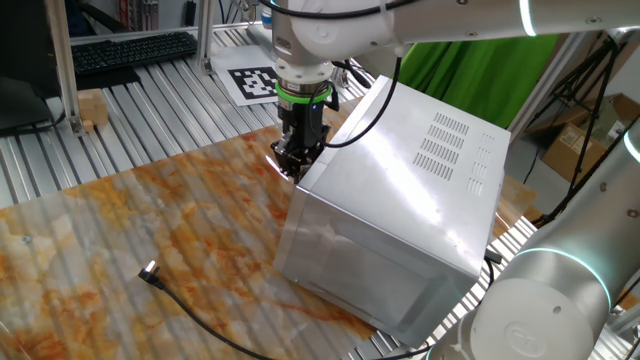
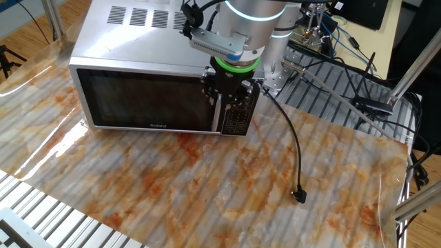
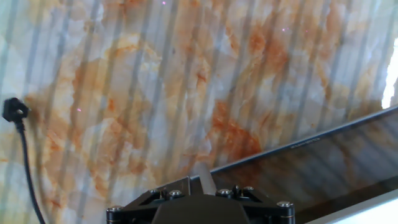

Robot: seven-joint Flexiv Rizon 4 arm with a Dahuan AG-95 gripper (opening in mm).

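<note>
A silver microwave stands on the marbled sheet, its dark door closed. The pale vertical door handle is at the right of the door, beside the control panel. My black gripper points down right at the upper part of this handle, in front of the door. From the side, the gripper is at the microwave's front top edge. In the wrist view the handle rises between the two halves of the gripper's linkage. The fingertips are hidden, so their grip on the handle cannot be judged.
A black power cord ends in a plug lying loose on the marbled sheet. The sheet in front of the microwave is otherwise clear. A marker sheet and a small wooden block lie on the slatted table beyond.
</note>
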